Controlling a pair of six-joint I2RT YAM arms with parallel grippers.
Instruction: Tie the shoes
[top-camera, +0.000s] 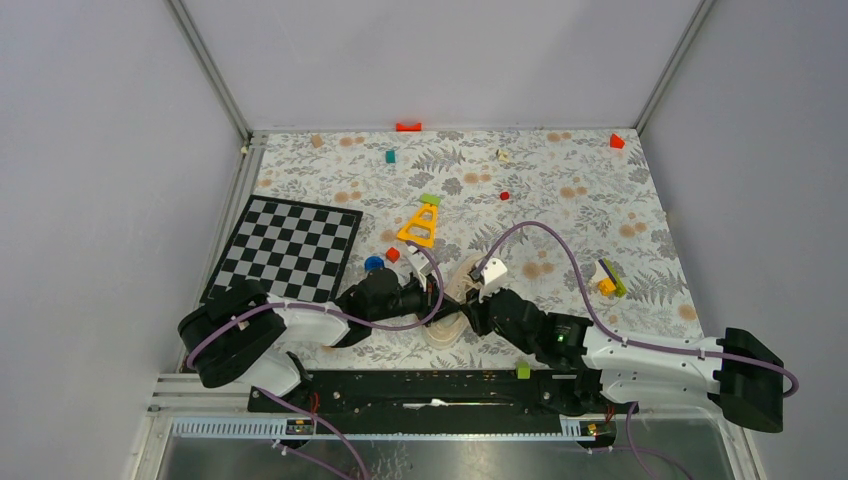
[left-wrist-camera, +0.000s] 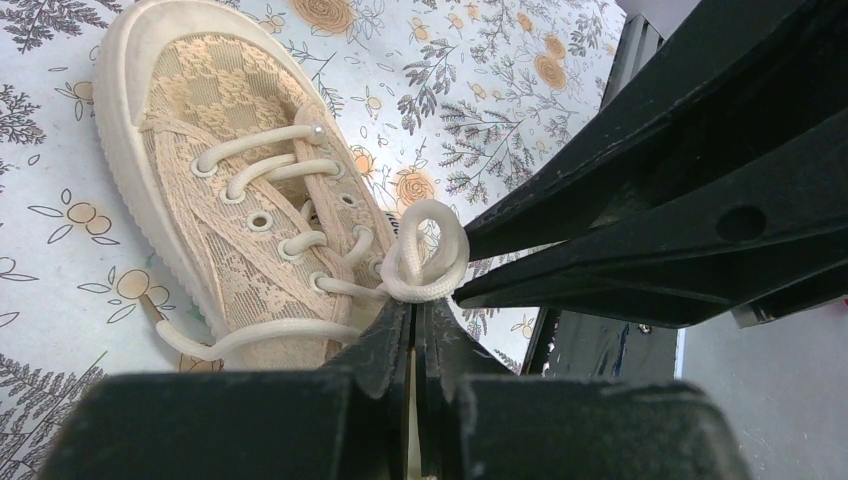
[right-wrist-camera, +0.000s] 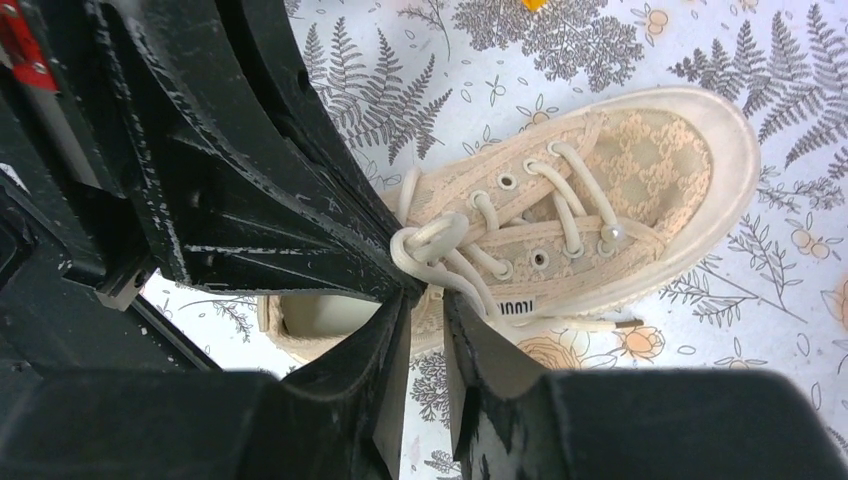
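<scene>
A cream lace shoe lies on the floral mat, toe pointing away in the left wrist view. A white lace loop stands at its ankle end. My left gripper is shut on the lace, directly under that loop. My right gripper has its fingers slightly parted beside the loop, very close to the left gripper; in the right wrist view lace passes near its tips, and whether it grips any is unclear. A loose lace end lies beside the shoe.
A checkerboard lies at the left, a yellow triangular piece behind the shoe, and small coloured blocks are scattered about. The back of the mat is mostly clear. The table's front edge is close below the grippers.
</scene>
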